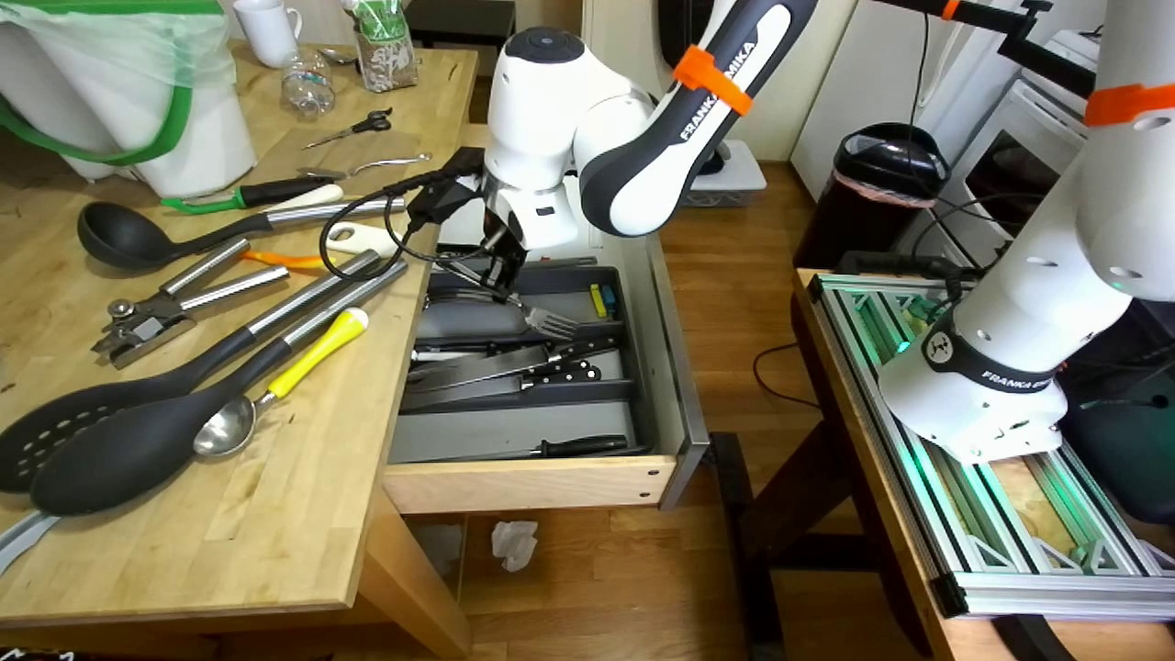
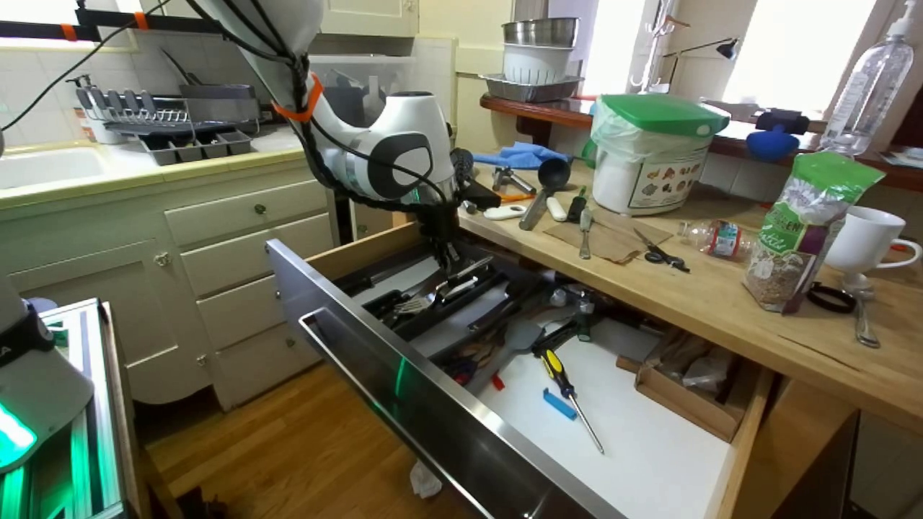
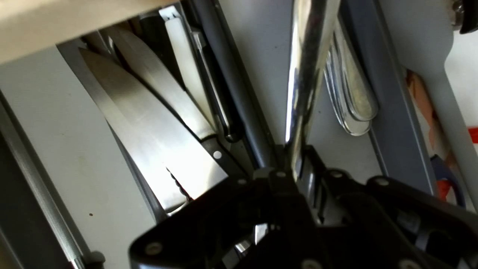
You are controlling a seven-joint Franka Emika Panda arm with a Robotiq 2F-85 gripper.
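Note:
A metal fork is in my gripper, which is shut on it above the open drawer. The fork's tines [image 1: 551, 323] stick out toward the drawer front in exterior view 1, and its shiny handle [image 3: 311, 58] runs up the wrist view. Exterior view 2 has the fork [image 2: 420, 300] over the dark cutlery tray. In the wrist view, several pieces of flatware [image 3: 354, 107] lie in a tray compartment beside the handle. The tines are hidden there behind the black fingers.
Large knives [image 3: 134, 116] fill the neighbouring compartment. The drawer front [image 2: 389, 372] and the wooden counter [image 1: 319, 485], covered with utensils, flank the gripper. A screwdriver [image 2: 558, 376] and a cardboard box [image 2: 692, 389] lie in the drawer's other part, which has bare white floor.

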